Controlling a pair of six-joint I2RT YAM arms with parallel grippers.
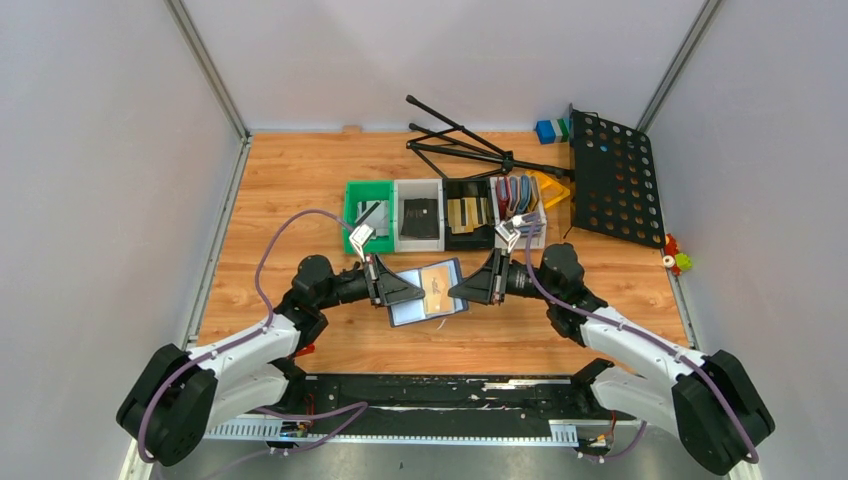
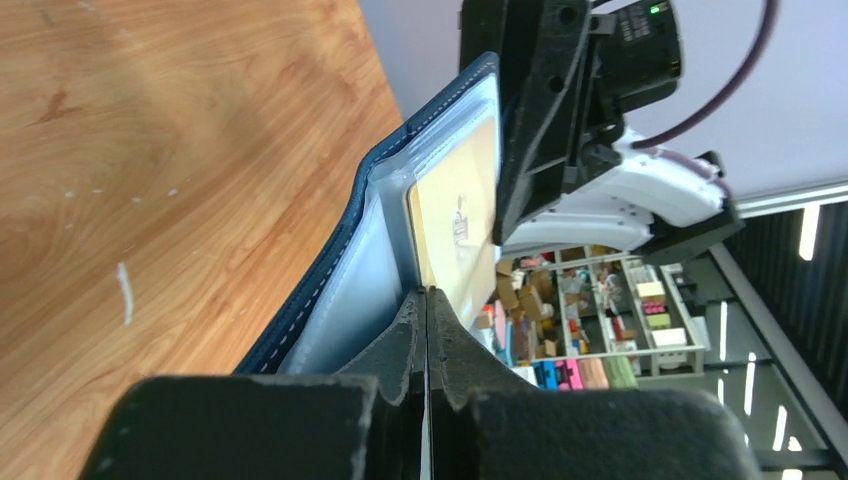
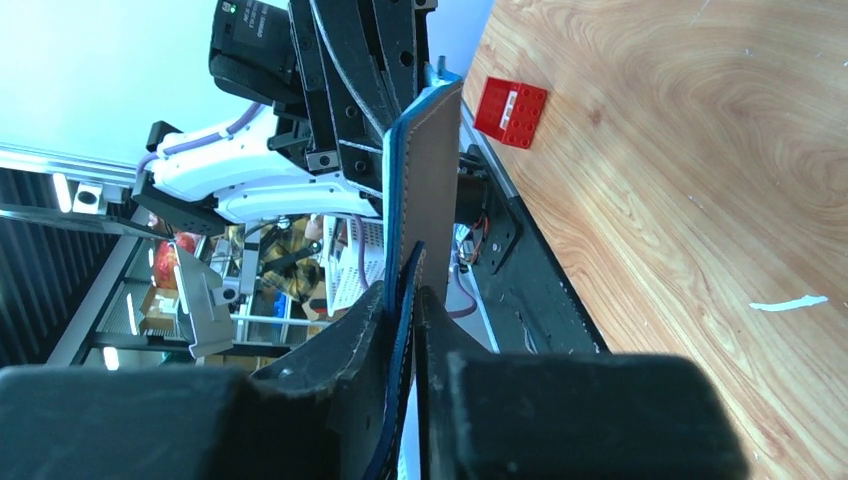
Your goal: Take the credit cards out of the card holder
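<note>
An open card holder [image 1: 406, 310] with a navy stitched rim and clear sleeves is held up between my grippers, a cream card [image 1: 437, 287] in it. My left gripper is shut, its tips at the cream card's edge inside the holder; nothing clearly shows between them. My right gripper is on the holder's other side, its fingers closed around the dark stitched edge [image 3: 430, 170], which rises above them. In the top view both grippers overlap the holder's sides.
Bins [image 1: 396, 215] of cards and other items stand behind the holder. A folded black stand [image 1: 460, 150] and perforated panel [image 1: 610, 180] lie at the back and right. A red brick [image 3: 511, 112] sits on the wood near the left arm.
</note>
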